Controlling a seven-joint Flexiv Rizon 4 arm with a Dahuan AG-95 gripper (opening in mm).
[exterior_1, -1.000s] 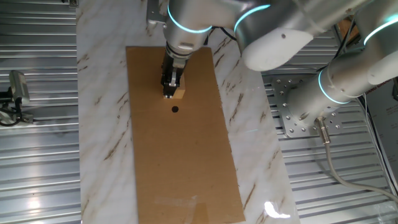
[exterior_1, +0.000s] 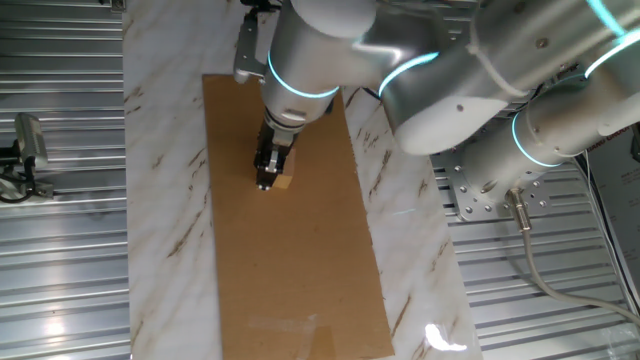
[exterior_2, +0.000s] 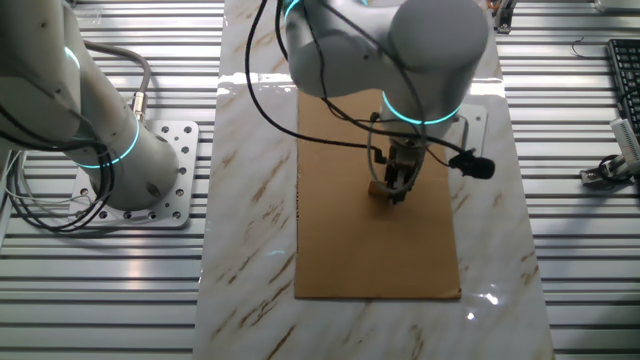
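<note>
A small light-brown wooden block (exterior_1: 284, 181) is at the gripper's side toward the robot base. The same block (exterior_2: 378, 188) shows partly in exterior view 2, left of the fingers. My gripper (exterior_1: 266, 184) points down over the brown cardboard sheet (exterior_1: 290, 260), its dark fingers against or around the block's edge. From the other side, the gripper (exterior_2: 396, 197) and its cables hide part of the block. Whether the fingers grip the block or only touch it cannot be made out, nor whether it rests on the cardboard.
The cardboard lies on a white marbled table (exterior_1: 165, 240), bare in front of the gripper. Loose black cables (exterior_2: 290, 125) hang around the arm. The robot base (exterior_1: 500, 170) stands on slatted metal beside the table. Another metal device (exterior_1: 28, 150) sits at the far left.
My gripper and the block beside it have shifted together down the cardboard in exterior view 1. A black dot on the cardboard, seen about a second ago in front of the block, is now hidden.
</note>
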